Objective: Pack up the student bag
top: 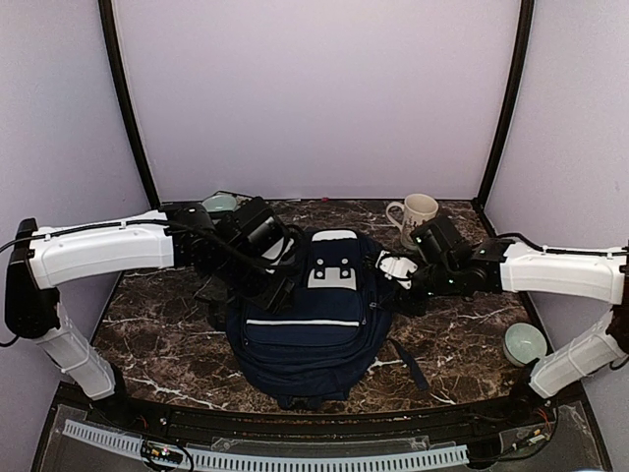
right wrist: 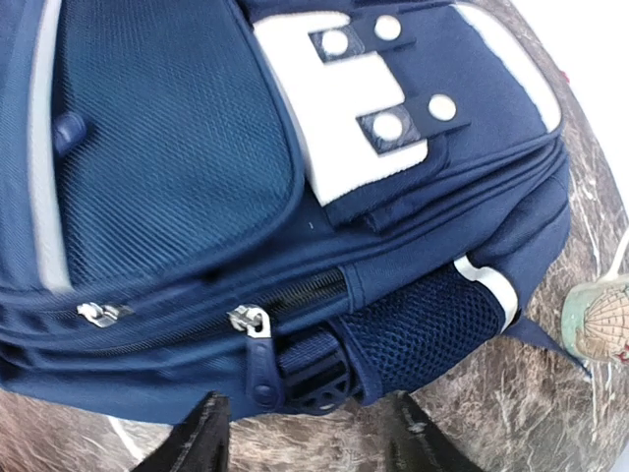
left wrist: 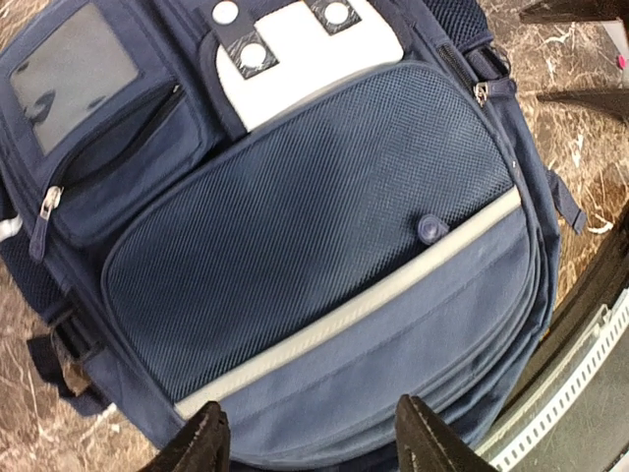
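Note:
A navy backpack (top: 302, 356) with a white panel lies flat on the marbled table, front upward. My left gripper hangs over its front pocket, fingers apart and nothing between them. In the left wrist view, a small pocket's zipper pull (left wrist: 39, 228) sits at the bag's upper left. At the bag's right edge, my right gripper is open and empty. In the right wrist view a side zipper pull (right wrist: 262, 372) lies just ahead of its fingertips, apart from them. The side zipper looks mostly closed, with a stretch of dark teeth showing.
A patterned mug (top: 419, 212) stands behind the right arm. One pale green bowl (top: 219, 203) sits at the back left, another bowl (top: 526, 342) at the right edge. A loose strap (top: 409, 365) trails right of the bag. The table's front left is clear.

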